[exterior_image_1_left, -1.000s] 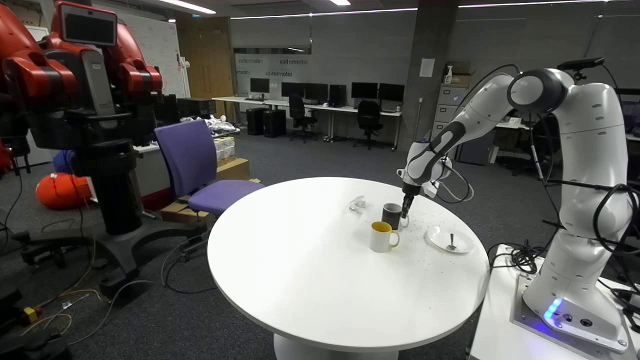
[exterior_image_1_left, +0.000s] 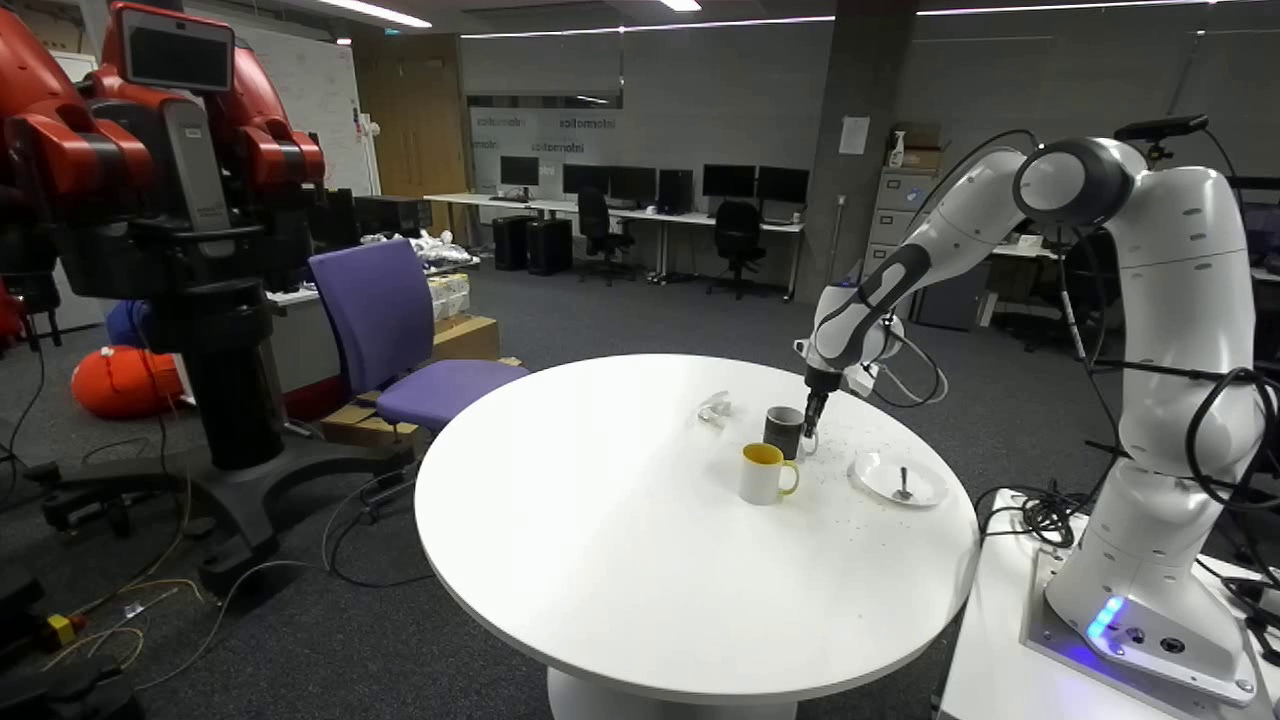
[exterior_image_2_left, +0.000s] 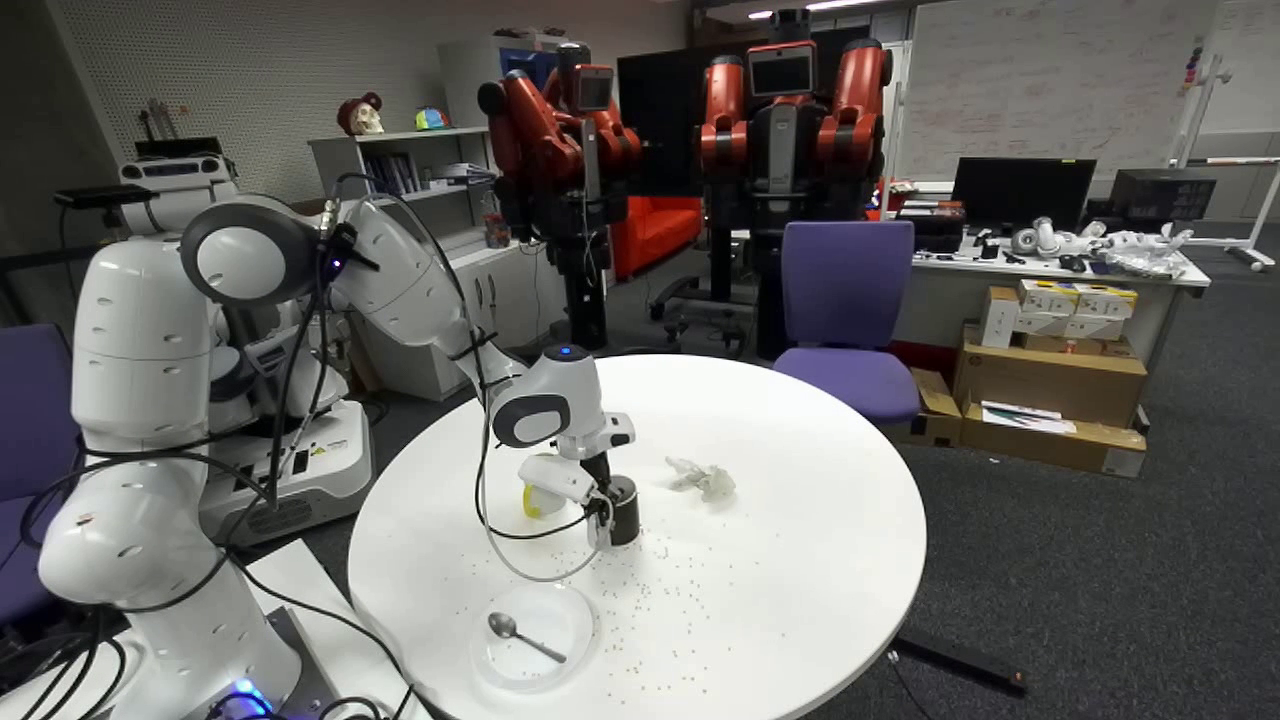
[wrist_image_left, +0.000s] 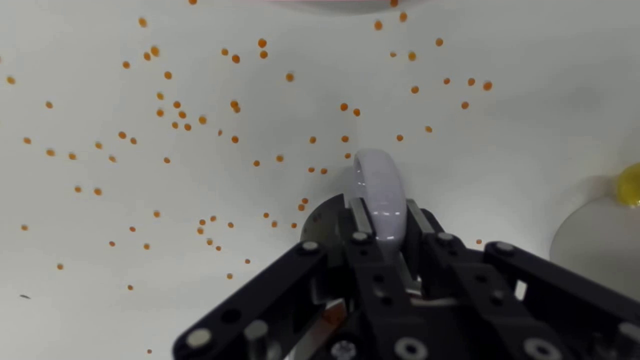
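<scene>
A dark mug (exterior_image_1_left: 783, 430) stands upright on the round white table (exterior_image_1_left: 576, 516), with its pale handle (wrist_image_left: 384, 189) toward the robot's side. My gripper points down over that handle and is shut on it, one finger on each side. In the second exterior view the dark mug (exterior_image_2_left: 623, 512) is right beside my gripper (exterior_image_2_left: 600, 498). Most of the mug's body is hidden behind the fingers in the wrist view. A white mug with a yellow inside (exterior_image_1_left: 761, 475) stands close by, apart from my gripper.
A white plate (exterior_image_2_left: 486, 654) holding a spoon (exterior_image_2_left: 528, 637) lies near the robot's side. Many small orange grains (wrist_image_left: 235, 139) are scattered over the tabletop. Crumpled clear plastic (exterior_image_2_left: 708, 480) sits beyond the dark mug. Much of the table's far side is bare.
</scene>
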